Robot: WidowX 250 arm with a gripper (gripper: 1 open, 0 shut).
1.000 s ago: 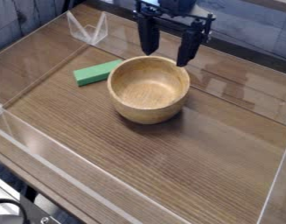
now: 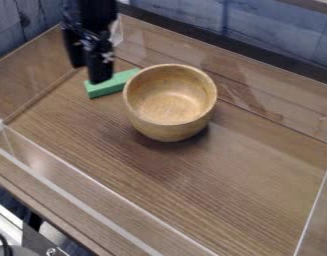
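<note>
My gripper (image 2: pixel 90 62) hangs at the upper left of the camera view, open, its dark fingers pointing down just above and left of a green block (image 2: pixel 107 88). The block lies on the wooden surface beside a wooden bowl (image 2: pixel 170 122), at the bowl's upper left. The bowl sits a little right of centre and looks empty.
The wooden tray floor (image 2: pixel 179 200) is clear in the front half and on the right. Its left wall and corner lie near the gripper, with a dark gap and cable outside at the lower left.
My gripper has moved left from above the bowl to above and left of the green block. The bowl and block look unmoved.
</note>
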